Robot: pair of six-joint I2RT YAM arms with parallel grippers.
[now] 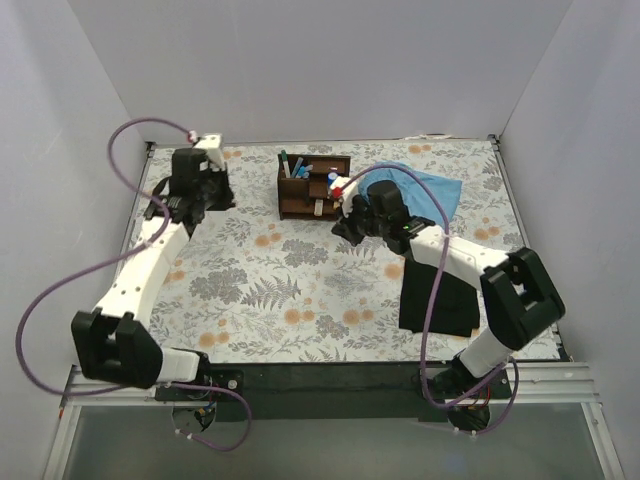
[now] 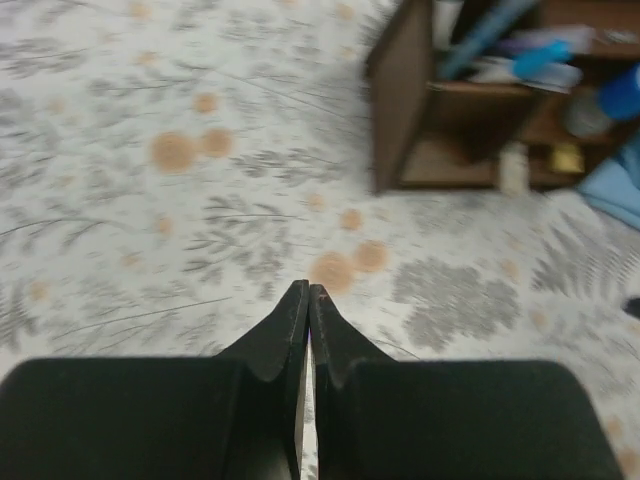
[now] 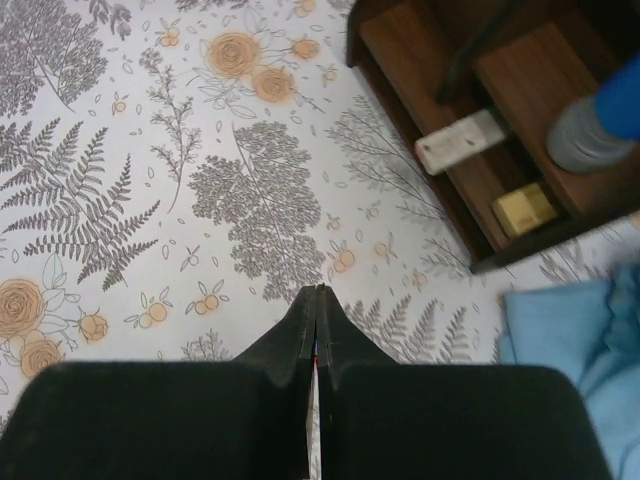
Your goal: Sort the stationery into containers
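Observation:
A dark wooden organizer (image 1: 309, 208) stands at the back centre, holding pens, a blue item (image 2: 540, 59), a blue-topped cylinder (image 3: 590, 135), a pale bar (image 3: 460, 140) and a yellow block (image 3: 522, 208). My left gripper is at the left of the table, apart from the organizer, shut with nothing visible between its fingers; it is blurred in the top view. My right gripper is shut over bare patterned table, just in front of the organizer; a speck of red shows low between its fingers, too small to tell what it is.
A blue cloth (image 1: 440, 190) lies at the back right, right of the organizer, and a black mat (image 1: 440, 310) at the front right. The centre and front left of the table are clear.

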